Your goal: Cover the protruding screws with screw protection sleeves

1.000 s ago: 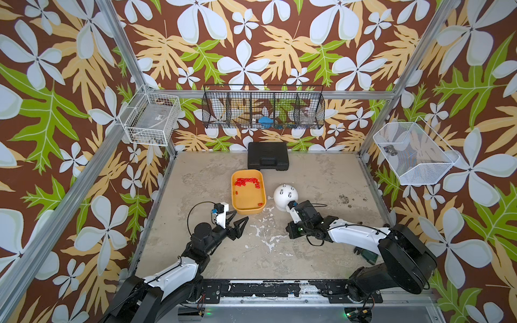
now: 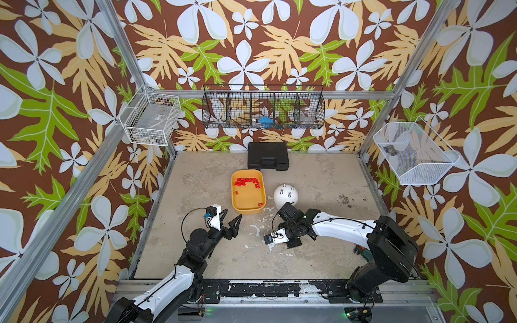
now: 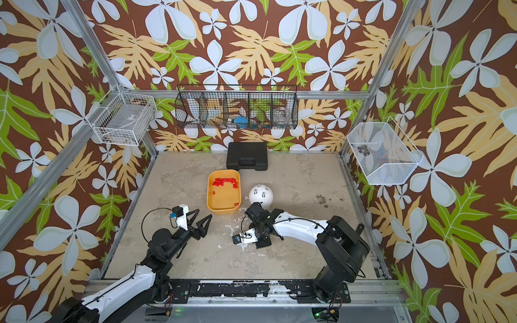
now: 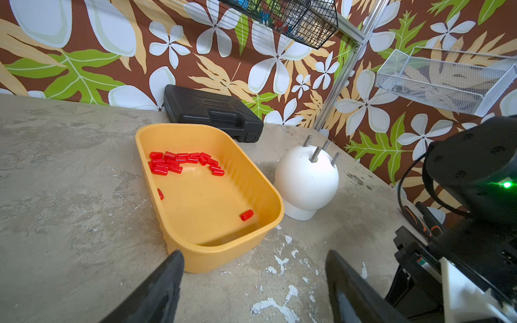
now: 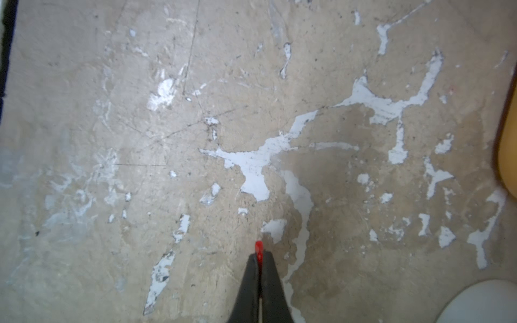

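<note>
Red sleeves (image 4: 175, 164) are clustered in the orange tray (image 4: 210, 247), a few lying apart. Beside it the white ball (image 4: 304, 177) has several bare upright screws (image 4: 315, 155). My left gripper (image 2: 232, 226) stands open and empty in front of the tray, its fingers framing bare table in the left wrist view. My right gripper is shut on a red sleeve (image 5: 259, 245), low over the table in front of the ball.
A black case (image 2: 267, 156) lies behind the tray. Wire baskets hang on the back and side rails. Bare table is clear at left and right of the tray and ball.
My right arm has swung and turned, bringing its gripper down-left in front of the ball. My left arm has shifted slightly up and to the left.
</note>
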